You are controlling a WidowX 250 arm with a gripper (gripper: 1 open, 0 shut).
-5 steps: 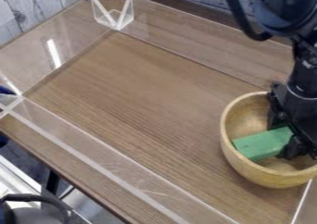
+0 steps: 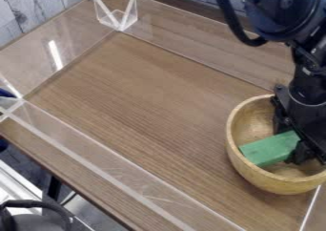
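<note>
A wooden bowl (image 2: 242, 130) sits at the right edge of the table, holding a green block (image 2: 265, 153) lying flat inside. The black gripper (image 2: 300, 144) reaches down from the upper right into the bowl, its fingertips at the block's right end, apparently shut on it; the contact is partly hidden by the gripper's dark body.
The wooden table (image 2: 128, 92) is clear to the left of the bowl. Clear plastic edging runs along its left side, with a folded clear piece (image 2: 116, 13) at the back. A dark device (image 2: 29, 216) sits at the bottom left corner.
The arm's upper part has shifted slightly, and the bowl with the block has barely moved.
</note>
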